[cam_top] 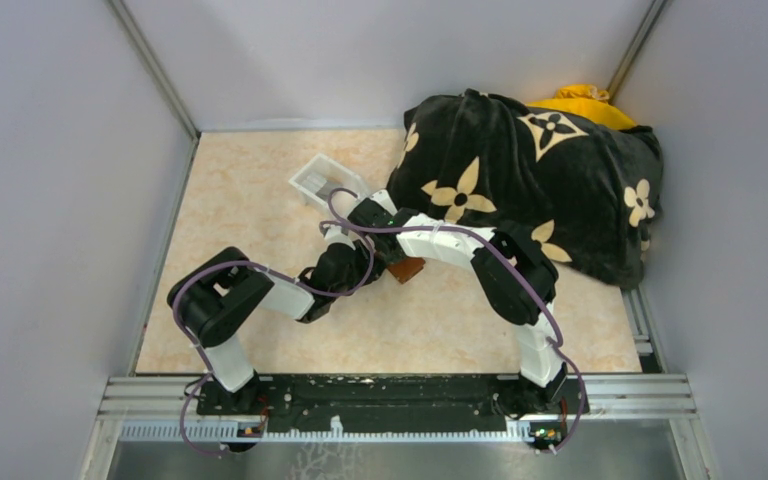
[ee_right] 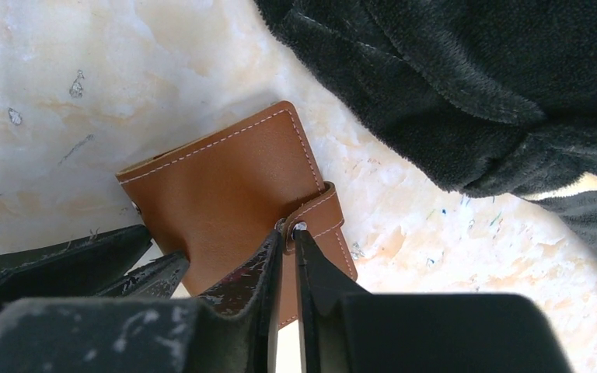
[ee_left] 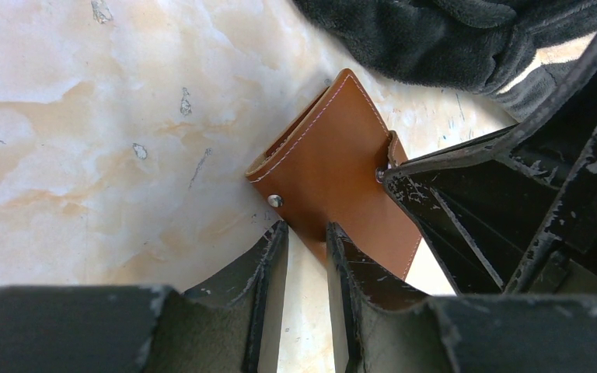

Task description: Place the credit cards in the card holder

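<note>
The brown leather card holder (ee_left: 342,155) lies folded on the table, its short strap (ee_right: 319,217) hanging over one edge with a metal snap. A second snap stud (ee_left: 275,200) sits near its opposite edge. My left gripper is part open right by that edge, with a gap between its fingertips. At the strap's end, my right gripper is shut; whether the thin strap is pinched between its tips cannot be told. In the top view both arms hide most of the holder. No credit card can be made out clearly.
Behind the arms stands a white box (cam_top: 310,187) with something grey inside. A dark patterned blanket (cam_top: 520,180) fills the back right, close to the holder. Bare table (cam_top: 410,340) lies in front and at the left.
</note>
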